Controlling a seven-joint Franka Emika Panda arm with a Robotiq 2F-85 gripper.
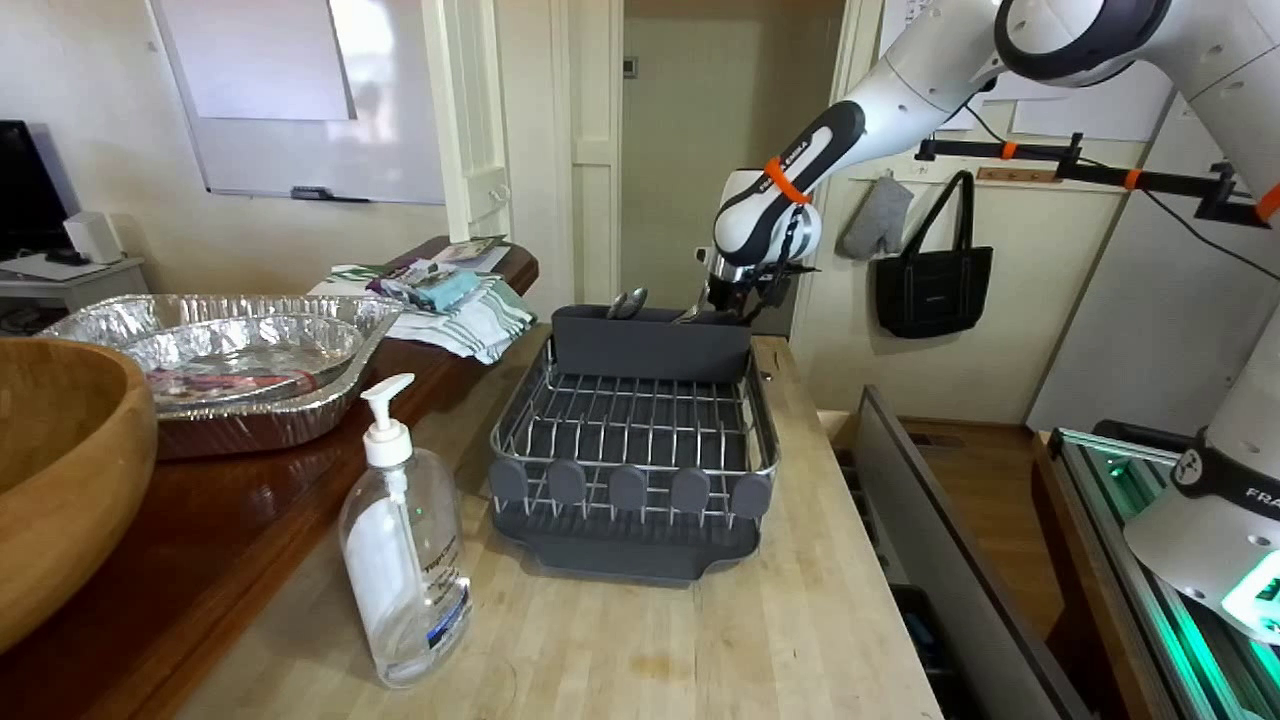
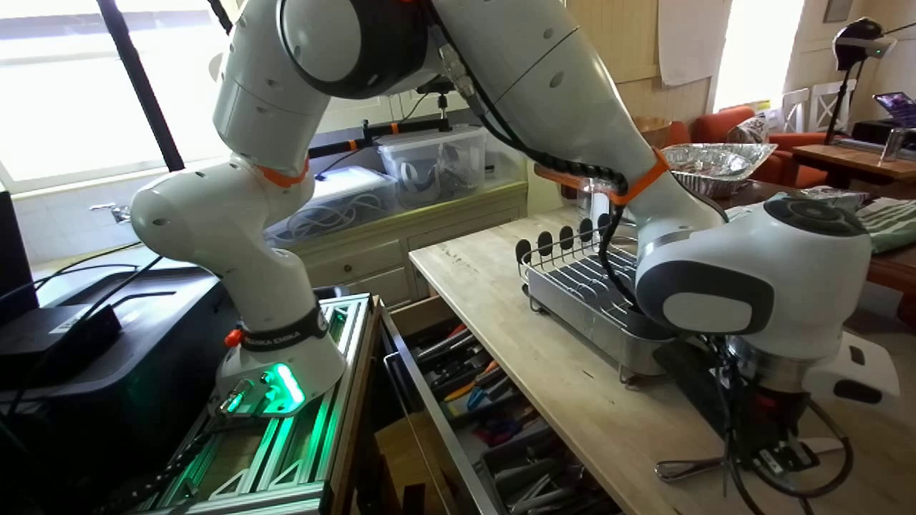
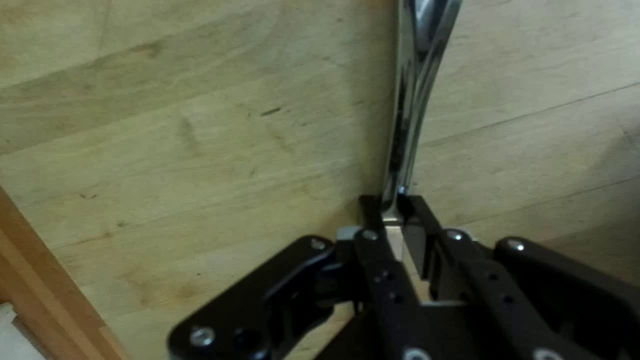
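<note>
In the wrist view my gripper is shut on a shiny metal utensil (image 3: 411, 90), whose handle widens away from the fingers; its far end is out of frame. Exterior view 2 shows the shiny metal end of the utensil (image 2: 687, 468) low over the wooden counter, beside the gripper (image 2: 777, 455). Whether it touches the wood I cannot tell. The dish rack (image 1: 648, 438) stands on the counter with its dark utensil holder (image 1: 654, 348) at the far end. In exterior view 1 that holder hides my fingertips.
Two spoon-like ends (image 1: 627, 302) rise from the holder. An open drawer (image 2: 507, 420) of tools and utensils runs along the counter's side. A pump bottle (image 1: 408, 552), wooden bowl (image 1: 72, 468) and foil trays (image 1: 252, 360) stand near the rack. Bare counter lies before the rack.
</note>
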